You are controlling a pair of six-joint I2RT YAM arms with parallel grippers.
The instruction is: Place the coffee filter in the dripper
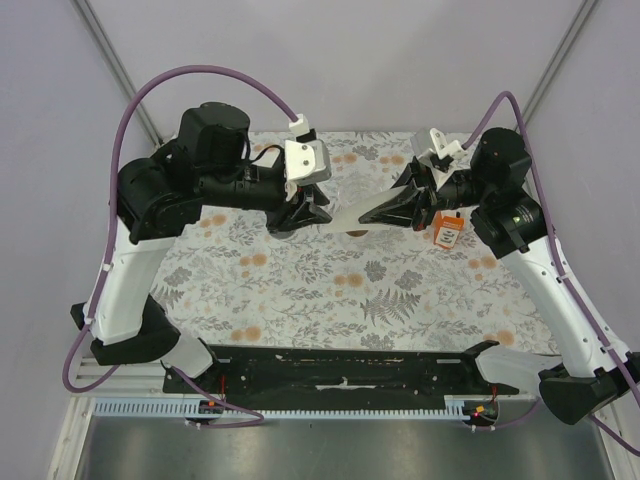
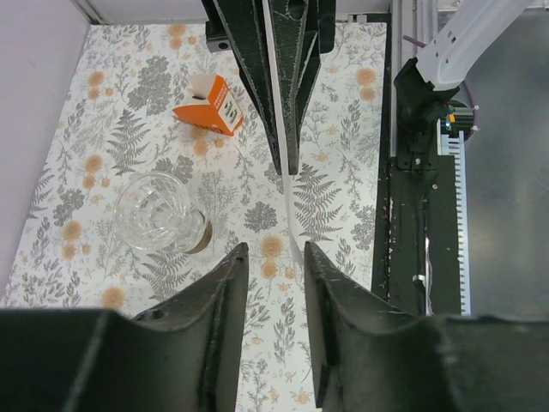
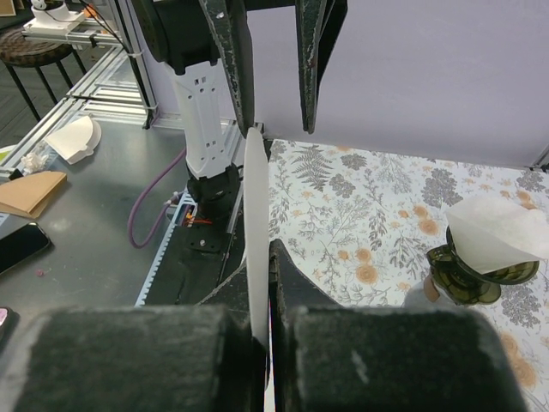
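A white paper filter (image 1: 355,212) is held edge-on in my right gripper, which is shut on it. My left gripper is at the filter's other end, and a narrow strip of the paper (image 2: 288,206) reaches down to its fingertips. Whether it grips the paper is unclear. In the right wrist view a dark green glass dripper (image 3: 455,280) stands at the right with white paper (image 3: 489,232) over it. In the left wrist view a clear glass vessel (image 2: 159,212) stands to the left of the fingers.
An orange carton (image 2: 210,103) lies at the right of the patterned mat (image 1: 370,300) in the top view, partly behind my right arm. The front of the mat is clear. Walls (image 1: 340,60) bound the back and sides.
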